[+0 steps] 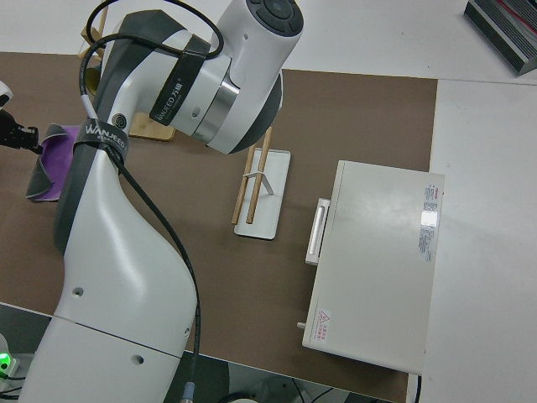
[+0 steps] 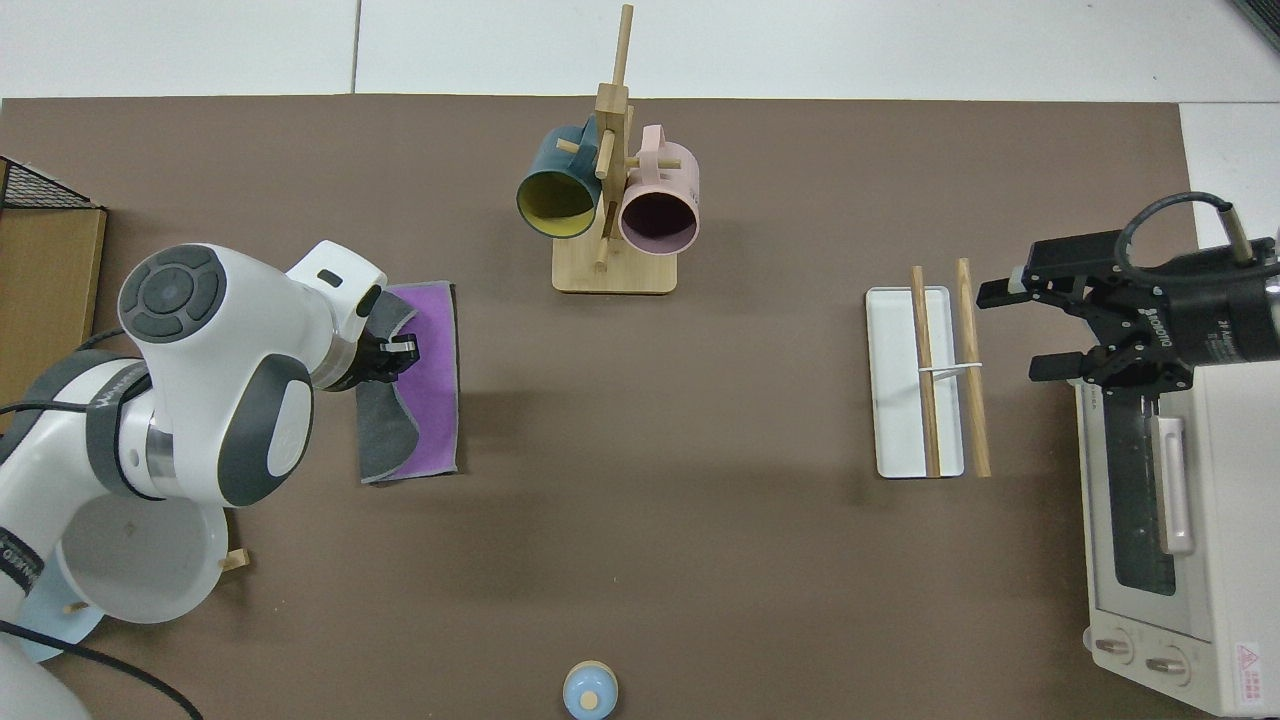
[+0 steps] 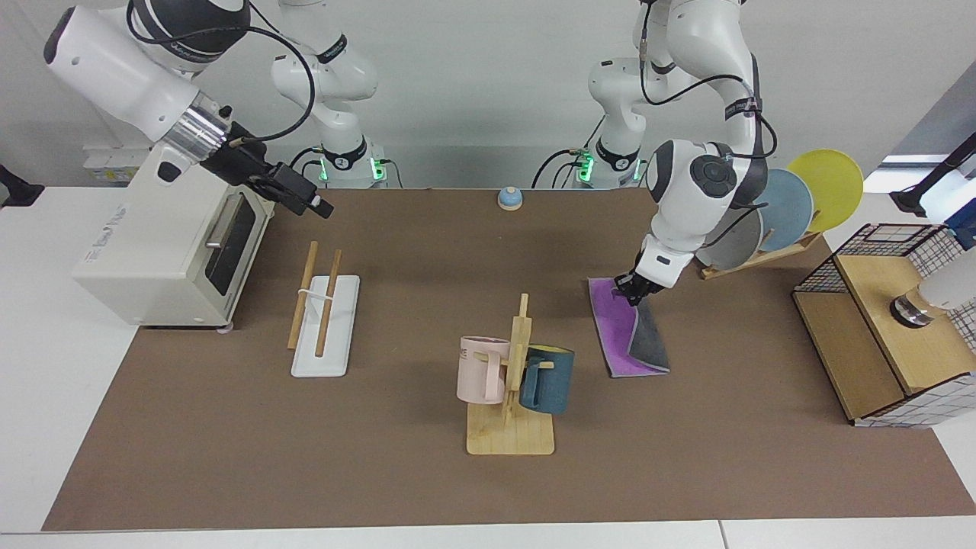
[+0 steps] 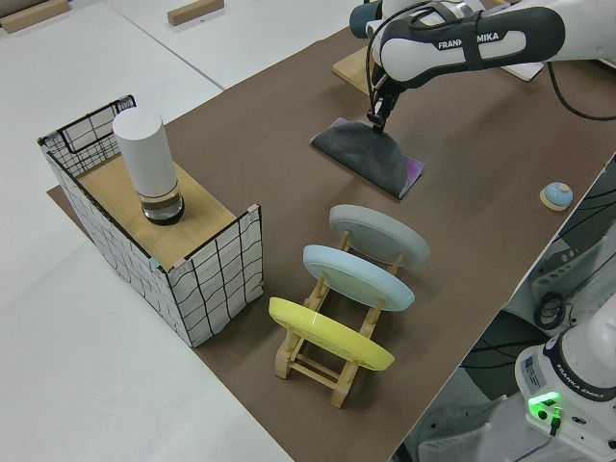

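In the top view, the gripper of the left-hand arm (image 2: 386, 358) is over a grey-and-purple folded cloth (image 2: 422, 396); in the right view its fingers reach down at the cloth (image 4: 366, 154), but whether they grip it cannot be seen. The black gripper of the right-hand arm (image 2: 1020, 324) hangs above the white oven (image 2: 1236, 504), beside a white rack with two wooden bars (image 2: 894, 384); whether it is open or shut is unclear.
A wooden mug tree (image 2: 612, 276) holds a teal and a pink mug at the back. Plates on a rack (image 2: 138, 558) and a wire-sided wooden box (image 2: 42, 276) stand left. A small blue object (image 2: 590, 690) lies at the front. The middle is clear.
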